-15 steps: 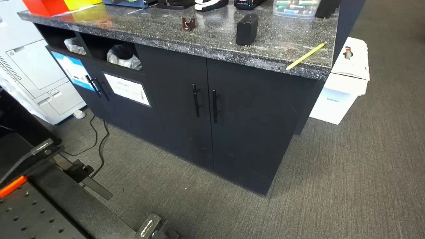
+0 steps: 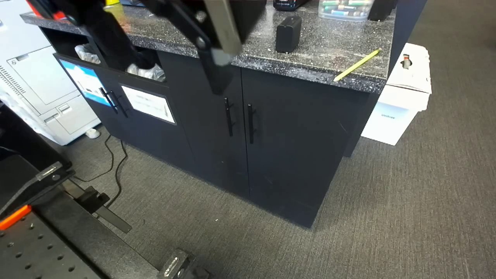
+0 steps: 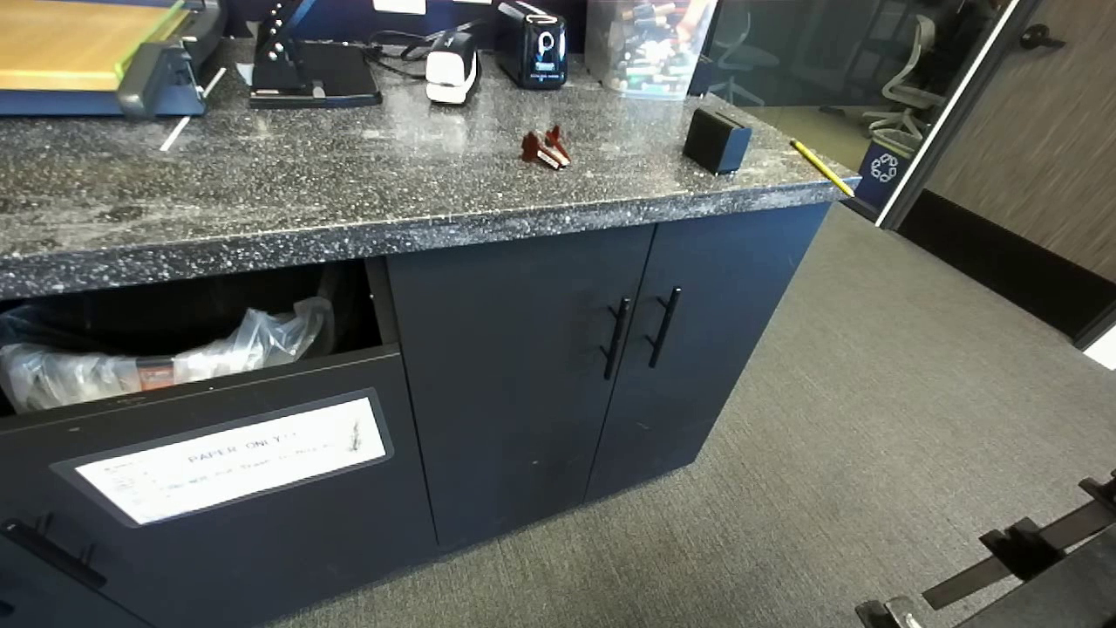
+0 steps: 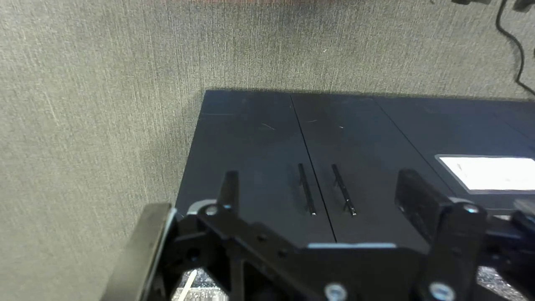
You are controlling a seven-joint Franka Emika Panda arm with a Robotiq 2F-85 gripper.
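In the wrist view my gripper stands open, its two dark fingers wide apart. Only the cabinet front shows between them, with two black door handles (image 4: pixel 306 189) farther off. Exterior view 1 catches the blurred arm and gripper at the top, in front of the countertop (image 2: pixel 321 51). A black block (image 3: pixel 717 141) stands upright near the counter's front. To its right a yellow pencil (image 3: pixel 821 167) lies at the corner, one end by the edge. The dark red staple remover (image 3: pixel 545 148) rests left of the block; in exterior view 1 the arm hides it.
Along the back stand a stapler (image 3: pixel 452 71), a black electric device (image 3: pixel 534 47) and a clear bin of batteries (image 3: pixel 649 47). An open bin slot (image 3: pixel 188 345) lies under the counter's left part. A white box (image 2: pixel 393 109) sits on the floor beyond the right end.
A second ago the arm was out of exterior view 1. Now it reaches in from the top, covering the staple remover and part of the counter. The block and pencil have not moved.
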